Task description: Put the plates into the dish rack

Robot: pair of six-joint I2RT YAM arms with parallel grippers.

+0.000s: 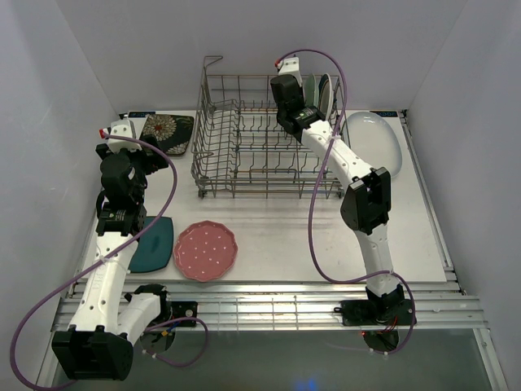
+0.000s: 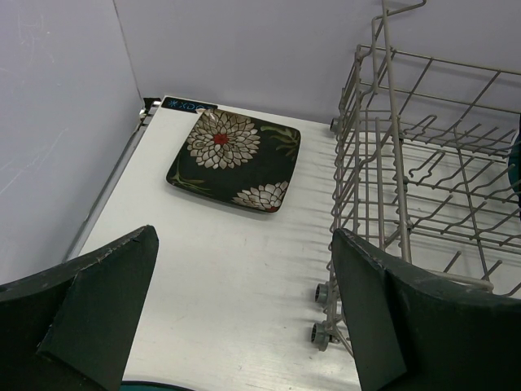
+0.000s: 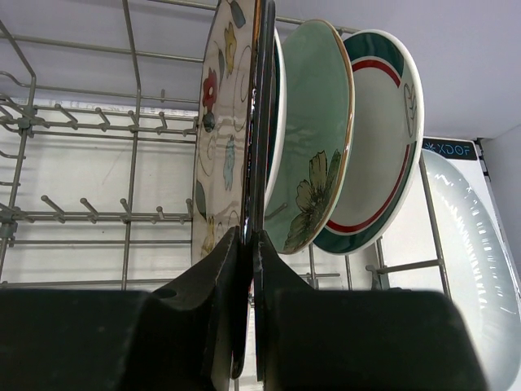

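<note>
My right gripper is shut on a floral plate [image 3: 220, 122] standing on edge at the right end of the dish rack [image 1: 216, 179]. Beside it stand a green plate [image 3: 301, 138] and a white plate with a teal rim [image 3: 370, 122]. My left gripper is open over the left side, empty. A dark square flowered plate [image 2: 260, 151] lies left of the rack. In the top view a pink dotted plate [image 1: 206, 251] and a teal plate [image 1: 152, 248] lie in front.
A large pale platter [image 1: 376, 145] lies right of the rack. The rack's middle and left are empty. The counter at front right is clear. Walls close in at both sides and the back.
</note>
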